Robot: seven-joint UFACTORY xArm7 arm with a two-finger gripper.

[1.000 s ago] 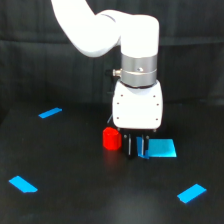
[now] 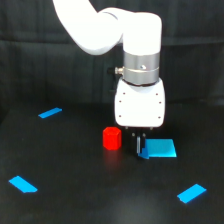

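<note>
The white arm reaches down from the top, and its gripper (image 2: 140, 145) is low over the table right of centre. Its dark fingers are small and appear close together, so whether they are shut on anything is unclear. Right at the fingertips is a small darker blue block (image 2: 144, 153), partly hidden, at the left edge of a light blue square (image 2: 161, 148) on the table. Just left of the gripper sits a red block (image 2: 112, 138), apart from the fingers.
Other flat light blue marks lie on the dark table: one at the back left (image 2: 50, 112), one at the front left (image 2: 22, 184) and one at the front right (image 2: 191, 193). The front middle of the table (image 2: 105, 190) is bare.
The gripper has shifted slightly right, and its fingers appear closer together than before. The red block and the light blue marks look unmoved.
</note>
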